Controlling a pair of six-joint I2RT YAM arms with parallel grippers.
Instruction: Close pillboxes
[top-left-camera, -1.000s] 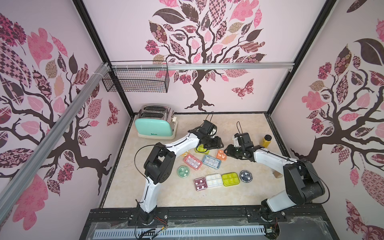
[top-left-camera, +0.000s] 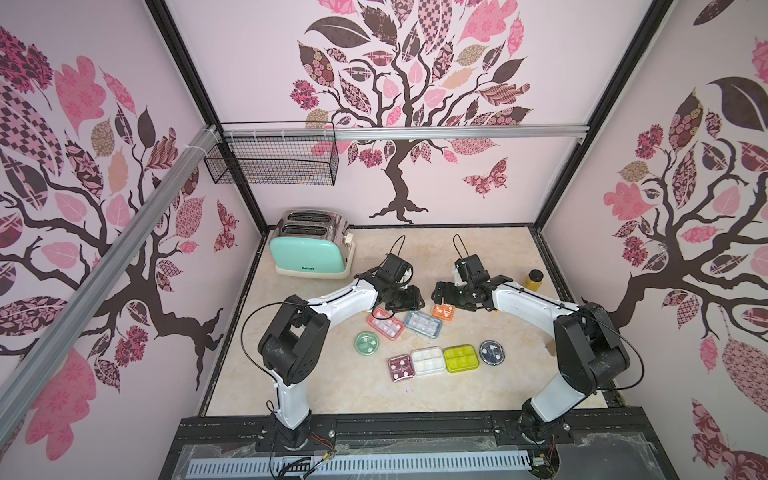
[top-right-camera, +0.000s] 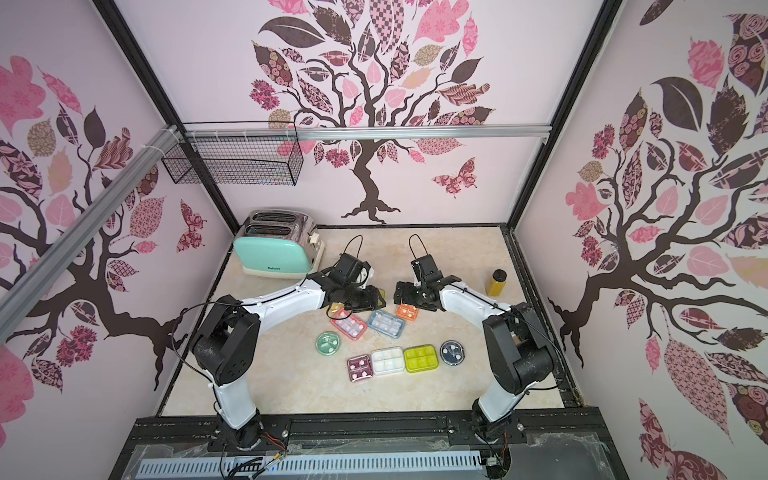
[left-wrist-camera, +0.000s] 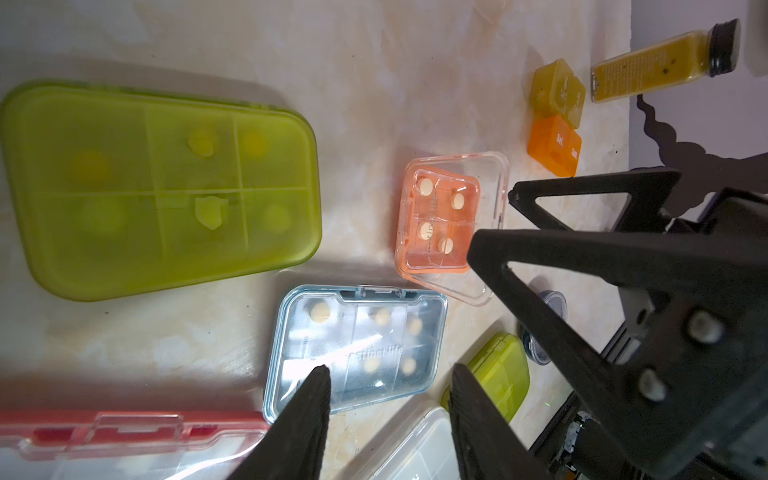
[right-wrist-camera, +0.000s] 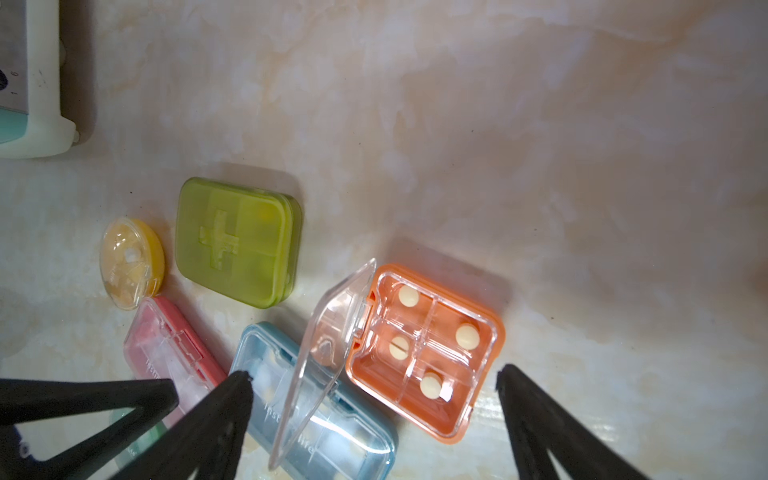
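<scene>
The orange pillbox (right-wrist-camera: 422, 349) shows its pills in several cells, its clear lid (right-wrist-camera: 324, 344) raised and tilted on the left side. My right gripper is partly open above it, one finger on each side of the box and lid, holding nothing. My left gripper is also partly open and empty, over the blue pillbox (left-wrist-camera: 360, 344), whose lid is down. A green pillbox (left-wrist-camera: 164, 192) lies shut beside them. The pink pillbox (right-wrist-camera: 172, 344) and a yellow round one (right-wrist-camera: 132, 262) also have lids on.
Toward the front lie maroon (top-left-camera: 401, 367), white (top-left-camera: 428, 360), lime (top-left-camera: 461, 358) and round dark (top-left-camera: 492, 352) pillboxes, plus a round green one (top-left-camera: 366, 343). A toaster (top-left-camera: 310, 248) stands back left, a bottle (top-left-camera: 533, 279) right. Right of the orange box is bare table.
Since a second ago my left gripper has moved left and toward the front, coming down over the blue pillbox. My right gripper has shifted left to the orange box.
</scene>
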